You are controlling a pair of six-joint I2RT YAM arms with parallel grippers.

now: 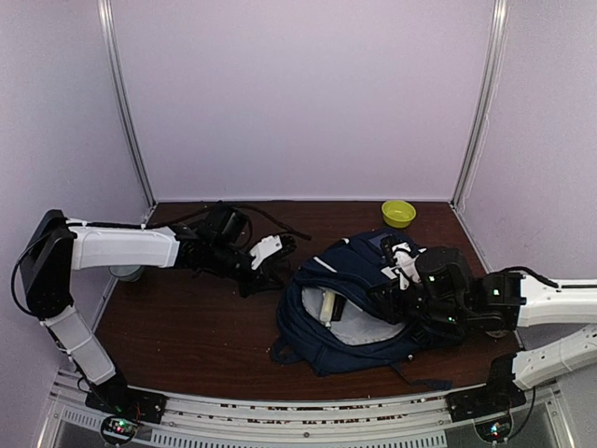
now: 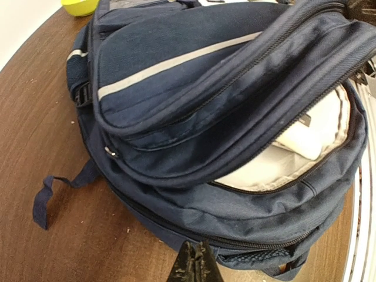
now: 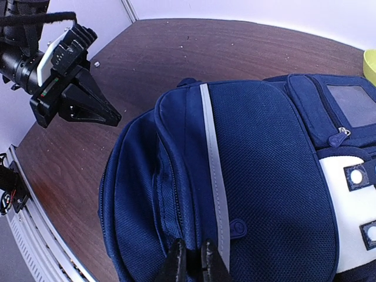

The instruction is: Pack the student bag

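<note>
The navy backpack point(image 1: 322, 347) lies right of the table's middle, its main compartment partly open. Inside, against the pale lining, a cream item point(image 1: 327, 305) shows beside a dark one. My right gripper is shut on the edge of the bag's flap point(image 3: 182, 200), near the zipper, and the flap hangs over part of the opening. In the top view my left gripper point(image 1: 250, 289) is left of the bag, apart from it. The left wrist view shows its fingertips point(image 2: 189, 258) together, with nothing visible between them.
A yellow-green bowl point(image 1: 398, 214) stands behind the bag. A pale bowl point(image 1: 127, 272) sits at the table's left edge, partly behind the left arm. The left part of the tabletop point(image 1: 177, 327) is otherwise clear. A loose strap point(image 2: 42, 202) trails from the bag.
</note>
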